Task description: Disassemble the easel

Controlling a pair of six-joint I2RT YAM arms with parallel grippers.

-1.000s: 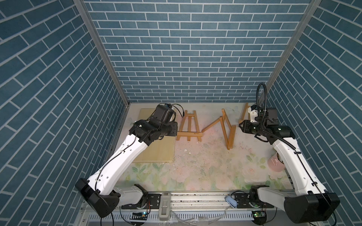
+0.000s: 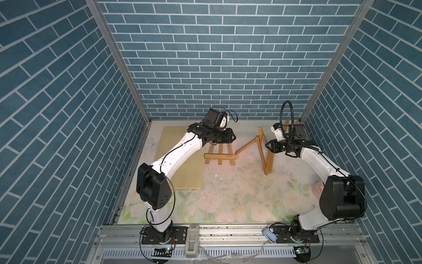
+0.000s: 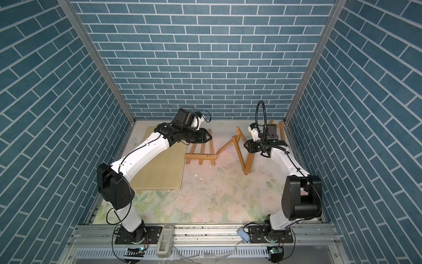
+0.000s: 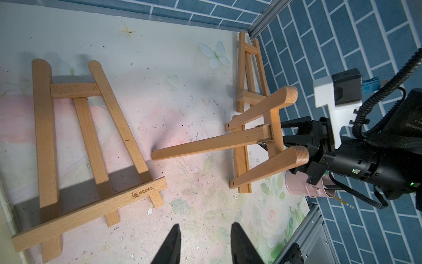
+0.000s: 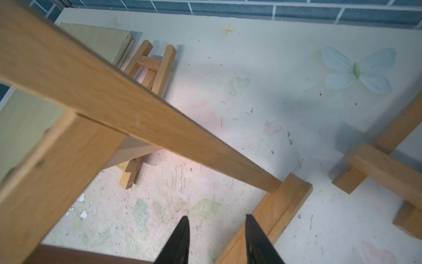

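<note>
A wooden easel part [image 2: 262,154] stands as an angled frame right of centre, its slanted leg [image 4: 206,145] reaching to the table. My right gripper hovers over its lower beam [image 5: 281,200], open with nothing between its fingers. A flat three-slat frame with a crossbar [image 4: 90,206] lies at centre-left; my left gripper is raised above it, fingers apart and empty. Another wooden frame [image 4: 241,66] lies at the back right, partly hidden in the top views.
A pale board [image 2: 175,180] lies on the left. A pink cup [image 4: 299,184] holding items sits at the right edge. The front middle of the table [image 2: 246,198] is clear apart from small flakes.
My left arm has swung up and rightward toward the back centre. My right arm has moved left and forward over the angled easel part.
</note>
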